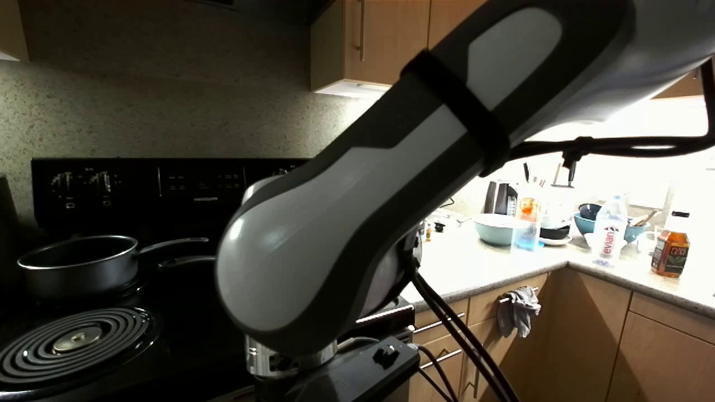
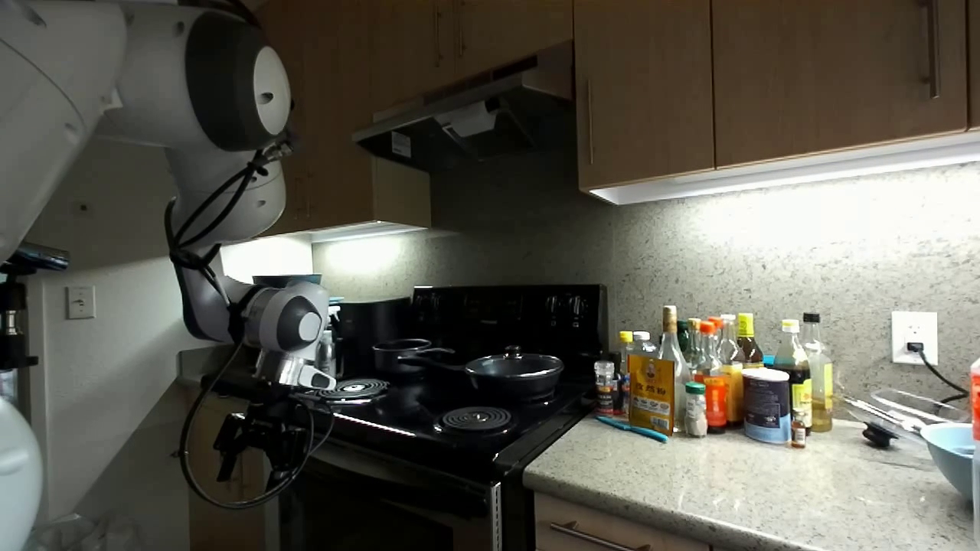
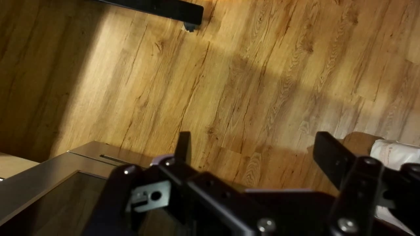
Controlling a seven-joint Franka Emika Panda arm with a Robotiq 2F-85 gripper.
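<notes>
In the wrist view my gripper stands open, its black fingers (image 3: 183,146) wide apart with only wooden floor (image 3: 252,98) between them. From exterior view 2, the gripper (image 2: 255,454) hangs in front of the stove (image 2: 404,459), lower than the cooktop. A pot (image 1: 80,271) without a lid sits on a back burner of the stove. The lidded pan (image 2: 514,372) rests on the other back burner; the arm covers most of it in exterior view 1. Both front coil burners are bare. The fingers lie out of sight in exterior view 1.
Several bottles (image 2: 730,367) crowd the right counter (image 2: 735,482), whose front part is clear. A grey cloth (image 1: 518,311) hangs on a drawer handle. In the wrist view, a dark bar (image 3: 169,9) lies across the top, and a white bundle (image 3: 393,155) shows at the right.
</notes>
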